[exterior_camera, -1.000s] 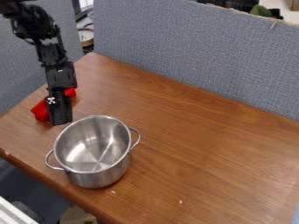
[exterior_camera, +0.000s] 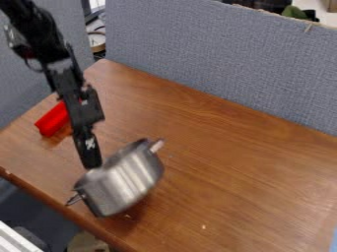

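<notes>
A stainless steel pot with side handles is tipped over at the front left of the wooden table, its rounded side showing. My gripper reaches down from the upper left to just behind the pot's left part; whether it touches the pot or is open cannot be told. A red object lies at the left edge of the table, partly behind the arm.
The wooden table is clear across the middle and right. Grey padded panels stand along the back and left. The table's front left edge is close to the pot.
The pot has gone from upright, with its inside showing, to tipped over. The gripper has moved lower, toward the pot.
</notes>
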